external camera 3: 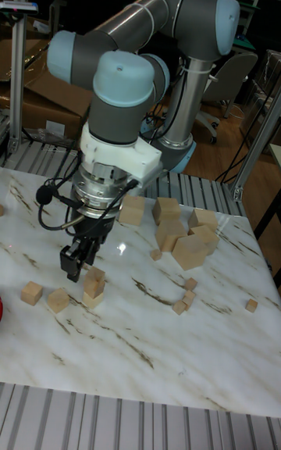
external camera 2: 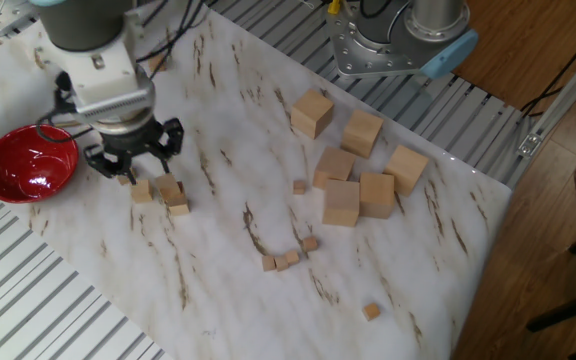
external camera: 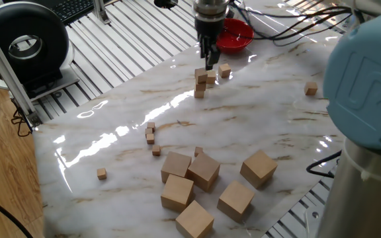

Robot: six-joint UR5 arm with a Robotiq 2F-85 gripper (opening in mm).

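Note:
Small wooden cubes form a stack [external camera: 200,86] on the marbled table, its top cube [external camera 2: 167,187] sitting a little askew. Close beside it stands a single small cube [external camera 2: 142,191], and another cube [external camera: 225,71] lies farther along the same row. My gripper [external camera 2: 150,174] hovers just above this group, its two fingers apart and no cube seen between them. In the third view the gripper [external camera 3: 73,270] is beside the upper part of the stack [external camera 3: 93,285], on its left.
A red bowl [external camera 2: 30,165] stands near the row. Several large wooden blocks [external camera: 204,171] cluster toward the robot's base side. More small cubes [external camera 2: 281,263] are scattered over the table, including a lone one [external camera: 102,174]. Cables [external camera: 290,26] hang by the arm.

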